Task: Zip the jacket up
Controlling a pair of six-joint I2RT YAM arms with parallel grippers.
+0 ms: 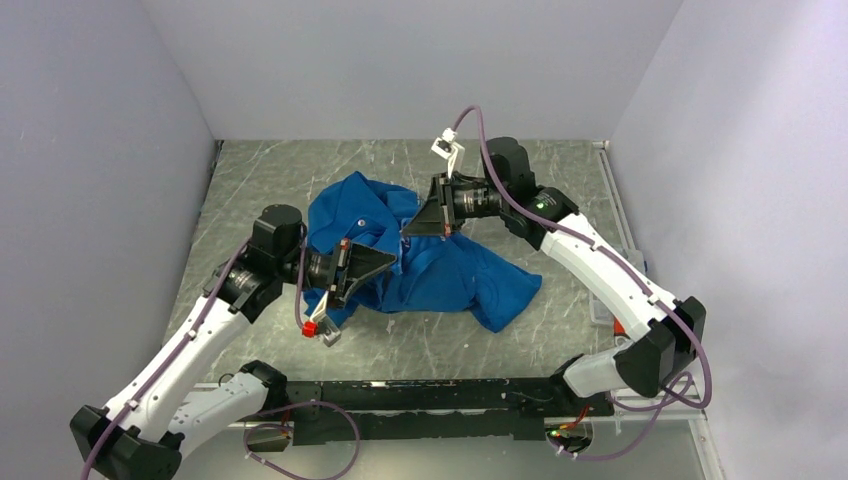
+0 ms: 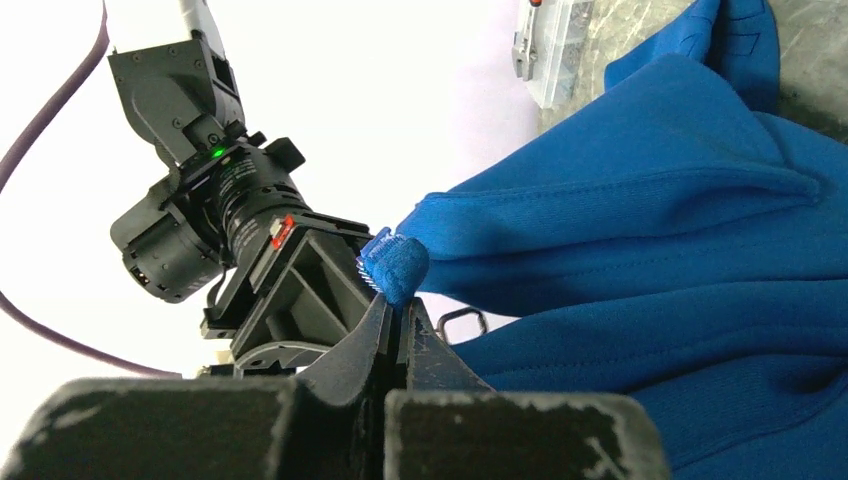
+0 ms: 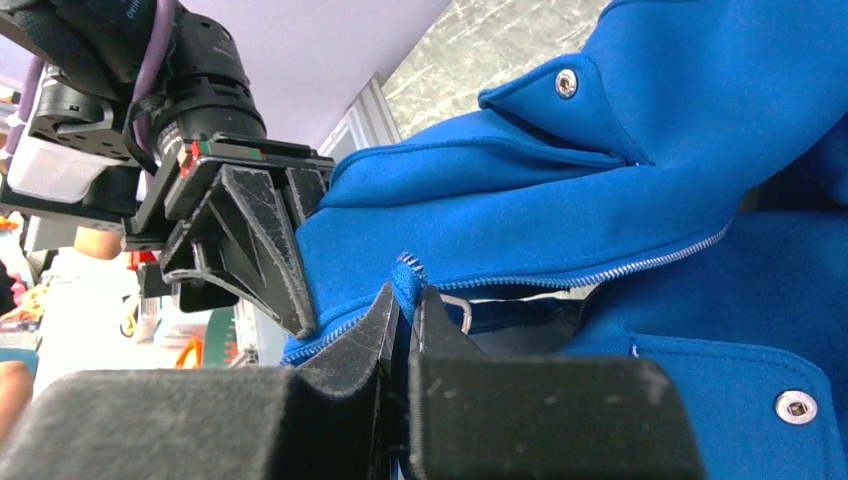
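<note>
The blue jacket [image 1: 480,285] lies crumpled mid-table, its zipper tape [image 3: 660,258] visible in the right wrist view. My left gripper [image 1: 390,258] is shut at the jacket's middle; in the left wrist view a blue tab with zip teeth [image 2: 395,265] sits at its tips, and whether it is between them is unclear. My right gripper [image 1: 408,232] is shut on a piece of the jacket with zip teeth [image 3: 408,285], a little behind and right of the left one.
Grey marble table [image 1: 240,170] is bare around the jacket, bounded by walls. A clear plastic box [image 1: 600,310] stands at the right edge, behind the right arm.
</note>
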